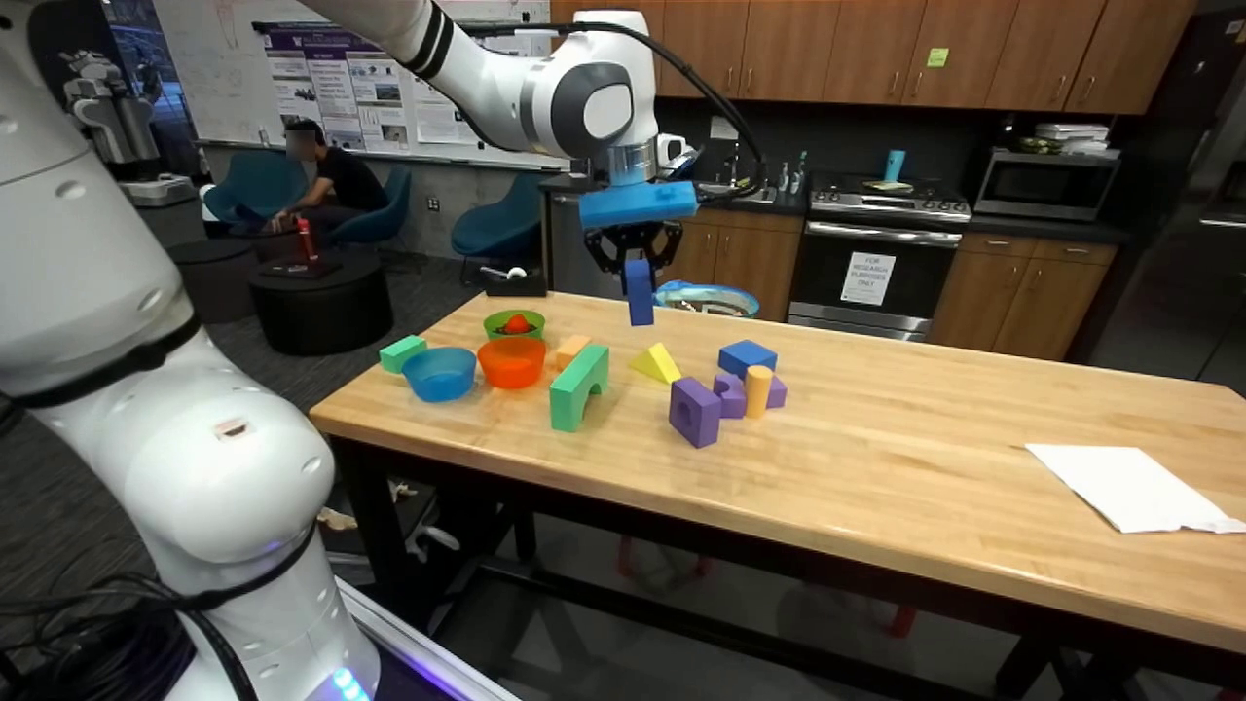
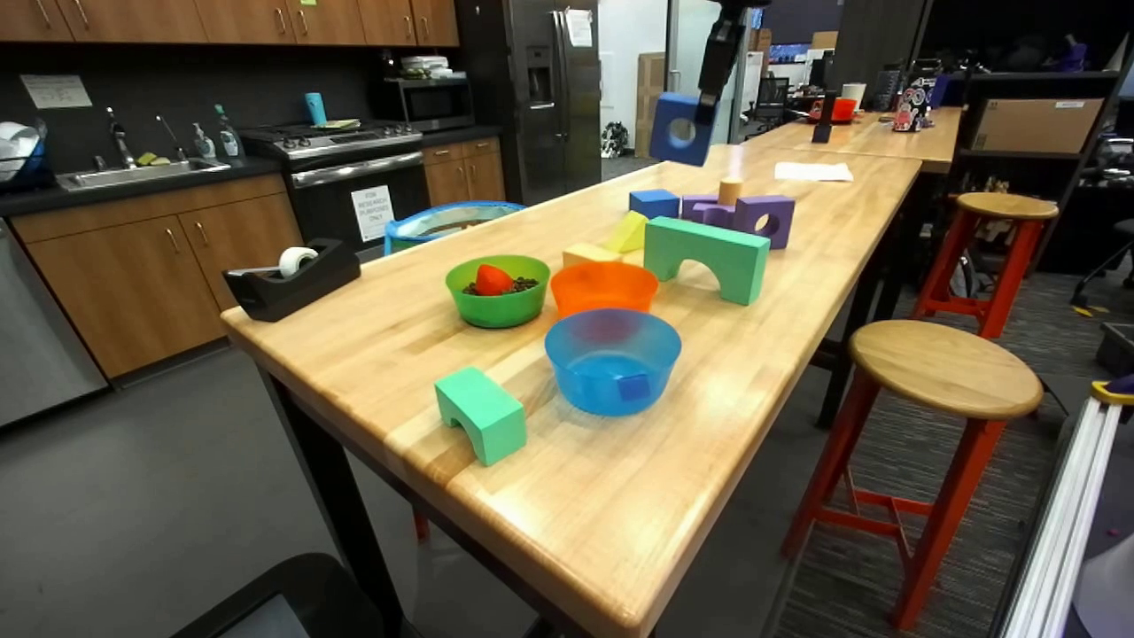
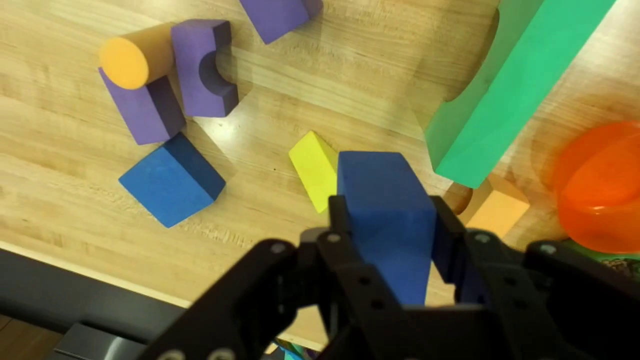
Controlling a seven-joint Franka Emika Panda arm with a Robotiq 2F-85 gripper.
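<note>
High above the wooden table, my gripper [image 1: 639,251] is shut on a blue block [image 1: 639,293]. In exterior view 2 this blue block [image 2: 674,115] shows a round hole through its face and hangs slightly tilted, clear of everything below. The wrist view has the block [image 3: 390,222] squeezed between the two black fingers. Beneath it on the table lie a yellow triangular block [image 3: 315,168], a green arch [image 3: 516,102] and a small orange block [image 3: 496,207]. A second blue block [image 3: 171,180] rests off to the left.
Purple blocks and an orange cylinder [image 1: 758,390] cluster right of the arch. Blue [image 2: 613,367], orange [image 2: 603,287] and green [image 2: 500,303] bowls stand near one end, beside a small green arch [image 2: 481,413] and a tape dispenser [image 2: 298,278]. Bare tabletop extends toward the white paper [image 1: 1127,485].
</note>
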